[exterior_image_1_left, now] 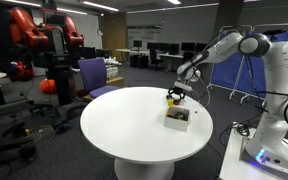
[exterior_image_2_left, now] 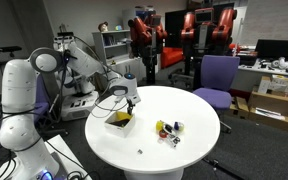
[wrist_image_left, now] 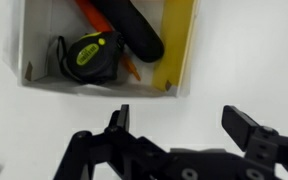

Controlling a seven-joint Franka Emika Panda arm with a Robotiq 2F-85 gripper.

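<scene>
A box (exterior_image_1_left: 167, 123) with low walls stands on the round white table, towards the arm's side. In the wrist view it holds a black and yellow tape measure (wrist_image_left: 92, 57), a black-handled tool (wrist_image_left: 134, 28) and something orange (wrist_image_left: 96, 14). One inner side of the box is yellow (wrist_image_left: 174, 50). My gripper is open, its two dark fingers apart with only bare white table visible between them. From the second exterior view, the gripper (exterior_image_2_left: 131, 103) hangs just above and beside the box (exterior_image_2_left: 118, 122).
Several small items, among them a yellow one (exterior_image_2_left: 178, 127) and a red one (exterior_image_2_left: 161, 126), lie grouped on the white table (exterior_image_2_left: 199, 145). A small dark object (exterior_image_2_left: 139, 151) sits near its front. The outer side of the table is clear.
</scene>
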